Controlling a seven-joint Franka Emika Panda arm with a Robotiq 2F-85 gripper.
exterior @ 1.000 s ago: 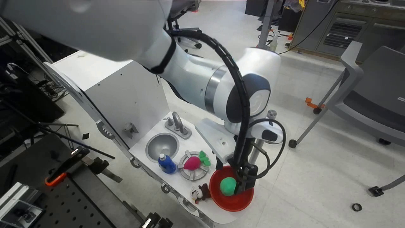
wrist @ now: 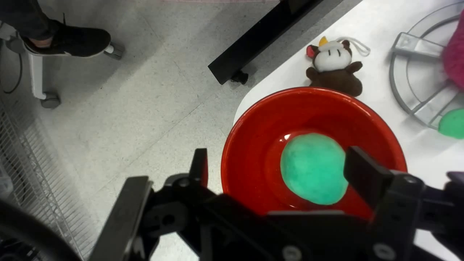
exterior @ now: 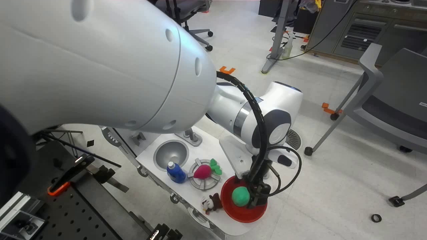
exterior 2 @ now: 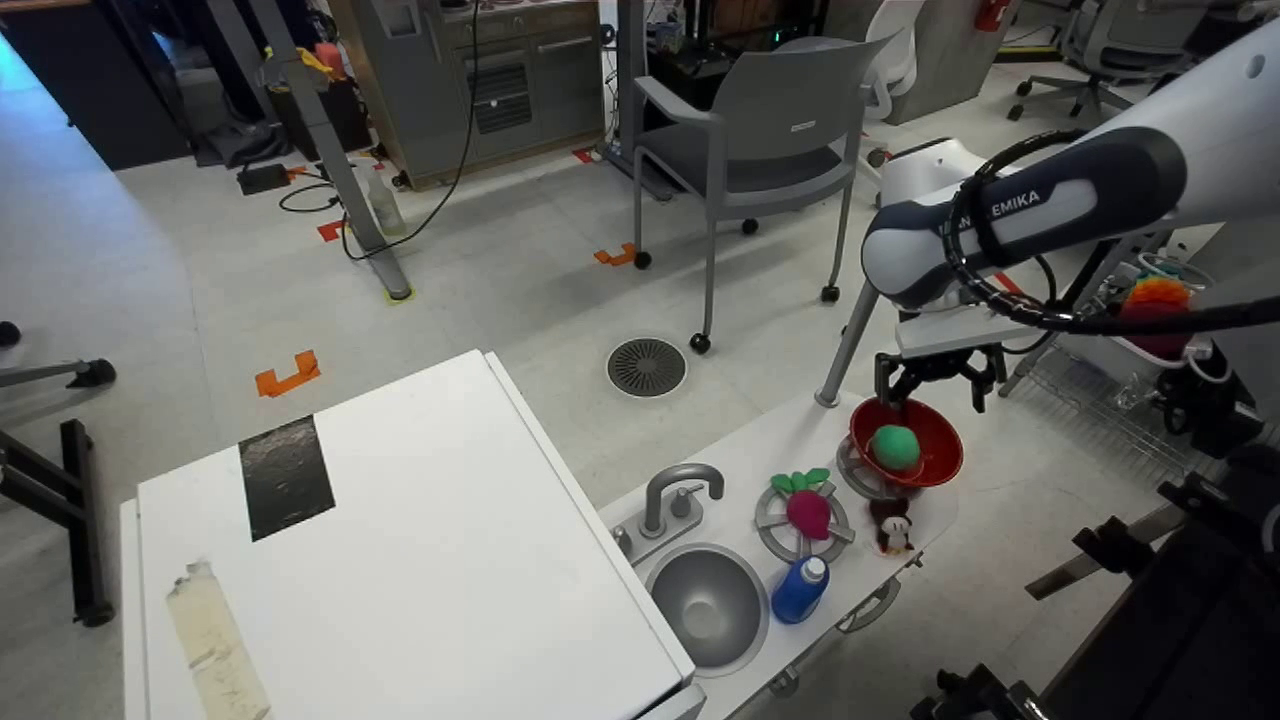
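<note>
A red bowl (wrist: 256,143) stands near the counter's end, with a round green object (wrist: 314,169) lying loose inside it. Just above the bowl, my gripper is open, its fingers spread wide. In the wrist view one finger (wrist: 199,167) lies past the bowl's outer rim over the floor, and the other overlaps the bowl's interior beside the green object. From the second exterior view, the gripper (exterior 2: 942,382) hangs over the bowl's back edge and nothing is between its fingers. Whether a finger touches the rim, I cannot tell.
Close beside the bowl lies a brown-and-white plush toy (wrist: 335,71). A pink and green toy vegetable (exterior 2: 809,514) rests on a burner, near a blue bottle (exterior 2: 800,589) and the sink (exterior 2: 708,608). Beyond the counter's edge is open floor.
The arm has lowered and shifted slightly, bringing my gripper down closer to the red bowl. Bowl, green object and toys have stayed in place.
</note>
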